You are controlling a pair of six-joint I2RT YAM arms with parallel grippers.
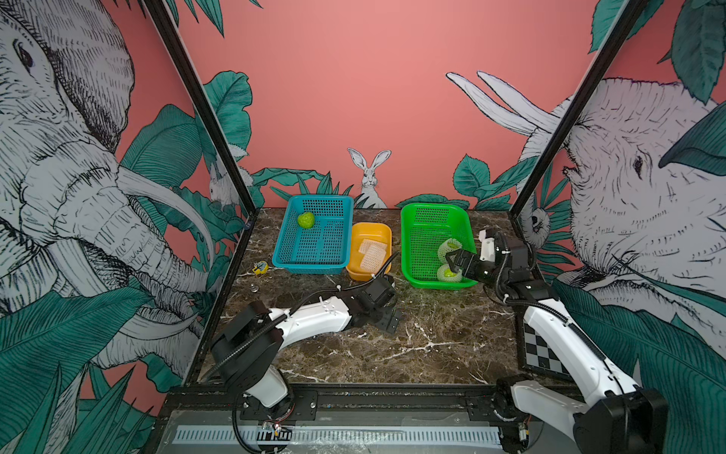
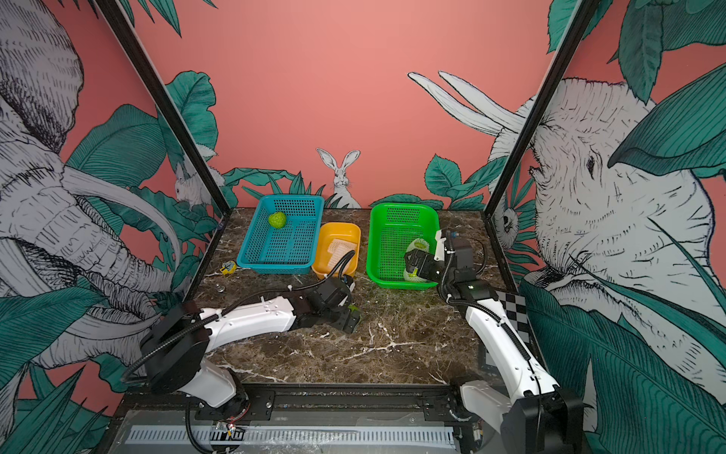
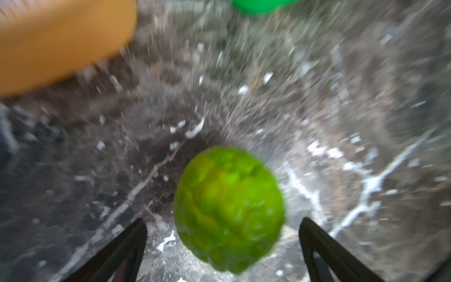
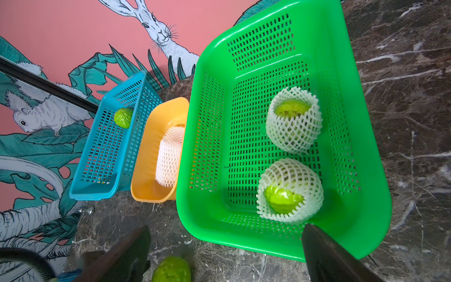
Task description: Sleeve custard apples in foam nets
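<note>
On the marble table one bare green custard apple (image 3: 229, 209) shows between the spread fingers of my left gripper, with a gap on either side; the gripper is open. Two custard apples in white foam nets, one net (image 4: 294, 123) farther back and another net (image 4: 290, 190) nearer, lie in the green basket (image 4: 277, 246). Over that basket's front right part hangs my right gripper, open with nothing held. A further bare custard apple (image 1: 305, 219) sits in the blue basket (image 1: 329, 249). Loose foam nets (image 4: 170, 157) lie in the orange basket (image 4: 141, 181).
The three baskets stand side by side at the back of the table. A small yellow item (image 1: 260, 268) lies left of the blue basket. A checkered board (image 1: 541, 349) is at the right edge. The front middle of the marble table (image 1: 446, 348) is clear.
</note>
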